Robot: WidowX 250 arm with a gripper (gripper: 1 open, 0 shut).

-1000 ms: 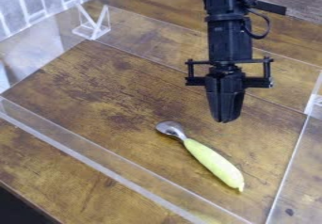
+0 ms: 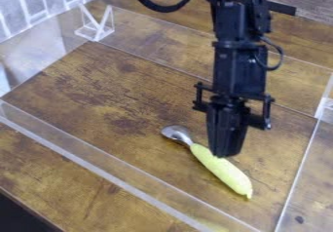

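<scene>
A tool with a pale yellow-green handle [image 2: 229,176] and a short silver metal end lies on the wooden surface [image 2: 111,95], pointing from upper left to lower right. My black gripper [image 2: 227,150] is shut and hangs just above the tool, over the upper part of its handle near the metal end, which it partly overlaps in the camera view. Nothing shows between its fingers; whether it touches the tool cannot be told.
Clear plastic walls border the wooden area on several sides. A small white bracket [image 2: 95,27] stands at the back left corner. The left and middle of the surface are otherwise bare.
My gripper has moved down and slightly left, toward the tool, from higher over the bare wood. The tool has not visibly moved.
</scene>
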